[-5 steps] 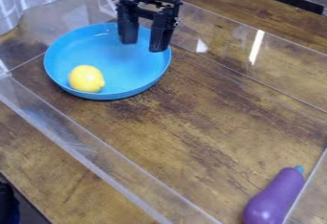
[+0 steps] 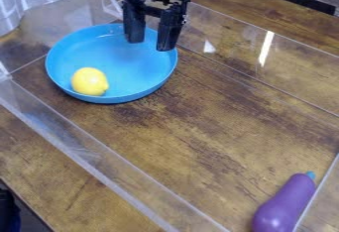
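Observation:
My black gripper (image 2: pixel 151 33) hangs over the back part of a blue plate (image 2: pixel 113 59), its two fingers spread apart with nothing visible between them. A yellow lemon-like object (image 2: pixel 90 81) lies in the plate's front left part. A purple eggplant (image 2: pixel 283 204) lies on the wooden table at the lower right, well away from the plate.
The wooden table (image 2: pixel 212 127) is otherwise clear in the middle and right. Transparent walls or strips run along the left front and right edges, with clear plastic at the back left.

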